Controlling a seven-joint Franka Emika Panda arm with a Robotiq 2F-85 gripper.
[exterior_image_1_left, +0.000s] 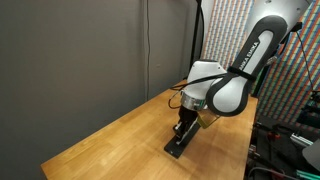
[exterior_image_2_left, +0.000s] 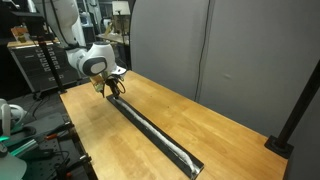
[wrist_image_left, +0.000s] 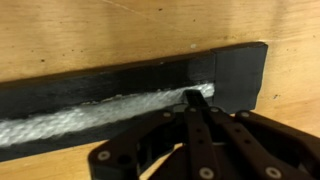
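A long black strip (exterior_image_2_left: 150, 130) with a pale grey-white band along its middle lies flat on the wooden table. Over its plain black end hangs my gripper, pointing down, with its fingertips close together at the end of the pale band. They look to be at or just above the strip; contact cannot be made out. Nothing shows between them. From exterior view 1, only the strip's near end (exterior_image_1_left: 176, 148) is visible below the gripper, the rest being hidden behind the arm. The gripper is small and dark in exterior view 2.
Bare wooden table (exterior_image_2_left: 220, 110) spreads out on both sides of the strip. Grey panels (exterior_image_1_left: 80, 70) stand behind the table. A dark post with a foot (exterior_image_2_left: 279, 147) is at the far right in exterior view 2.
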